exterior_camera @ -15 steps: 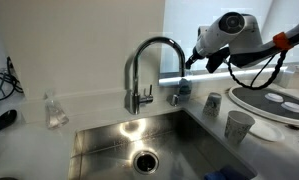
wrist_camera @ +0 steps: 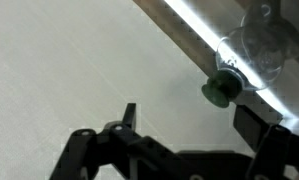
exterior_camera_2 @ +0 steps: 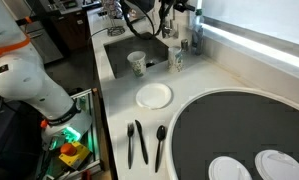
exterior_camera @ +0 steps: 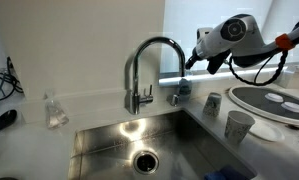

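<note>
In the wrist view my gripper stands open, its two dark fingers spread wide with nothing between them. Ahead of the right finger is a clear bottle-like container [wrist_camera: 257,52] with a green cap [wrist_camera: 222,88]. Seen from the sink side, the gripper [exterior_camera: 194,63] hangs in the air above the counter behind the sink, to the right of the tall faucet [exterior_camera: 136,75]. A small bottle [exterior_camera: 179,93] stands below it by the faucet; I cannot tell whether it is the green-capped one.
Two cups [exterior_camera: 238,126] [exterior_camera: 213,103] stand on the counter right of the sink [exterior_camera: 99,145]. A white plate [exterior_camera_2: 154,95], cutlery [exterior_camera_2: 142,142] and a large dark round surface [exterior_camera_2: 224,130] lie farther along. Bare white counter [exterior_camera_2: 194,85] separates several of these.
The arm has shifted very slightly to the right in exterior view 1. The counter objects have not visibly moved.
</note>
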